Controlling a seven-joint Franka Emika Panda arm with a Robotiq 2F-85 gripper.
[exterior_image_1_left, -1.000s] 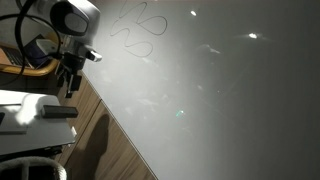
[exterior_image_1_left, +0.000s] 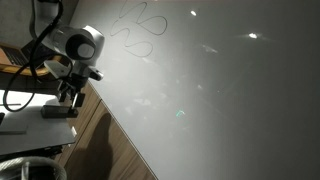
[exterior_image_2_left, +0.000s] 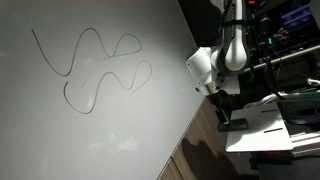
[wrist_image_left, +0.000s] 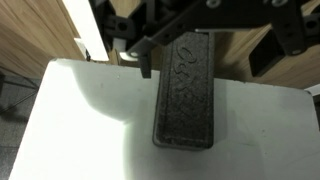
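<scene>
A dark block-shaped eraser (wrist_image_left: 187, 95) with an embossed pattern lies on a white surface (wrist_image_left: 90, 140), its far end reaching over the edge. My gripper is open, with a finger on either side of the eraser's far part and nothing gripped. In exterior view 1 the gripper (exterior_image_1_left: 73, 99) is low, right by the eraser (exterior_image_1_left: 56, 112). Exterior view 2 also has the fingertips close above the eraser (exterior_image_2_left: 233, 125); whether they touch it is hard to tell.
A large whiteboard (exterior_image_1_left: 220, 100) fills much of exterior view 1. Wavy dark lines (exterior_image_2_left: 100, 75) are drawn on it. Wood panelling (exterior_image_1_left: 110, 145) borders the board, and a round bin (exterior_image_1_left: 32, 168) stands below the white surface.
The gripper has come down from above to the eraser's level. The eraser appears to lie in the same place.
</scene>
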